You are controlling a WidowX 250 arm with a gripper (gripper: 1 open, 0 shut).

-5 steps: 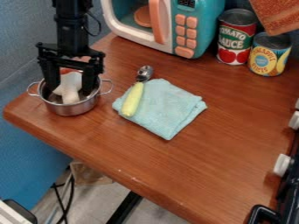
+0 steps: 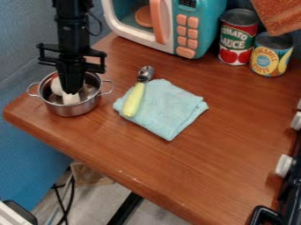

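Observation:
My black gripper [image 2: 73, 77] is lowered into a small steel pot [image 2: 80, 104] with two handles near the table's left edge. Inside the pot, at the gripper's fingers, is a white object [image 2: 65, 95], partly hidden by them; whether they grip it I cannot tell. A light blue cloth [image 2: 171, 114] lies to the right, with a yellow-handled scoop [image 2: 135, 98] on it.
A toy microwave [image 2: 159, 22] stands at the back, beside a tomato sauce can [image 2: 237, 39] and a yellow-labelled can [image 2: 270, 57]. A black appliance [image 2: 282, 180] is at the right edge. The front middle of the wooden table [image 2: 188, 176] is clear.
My gripper was already down in the pot, over the white object, a second ago. The other things have not moved.

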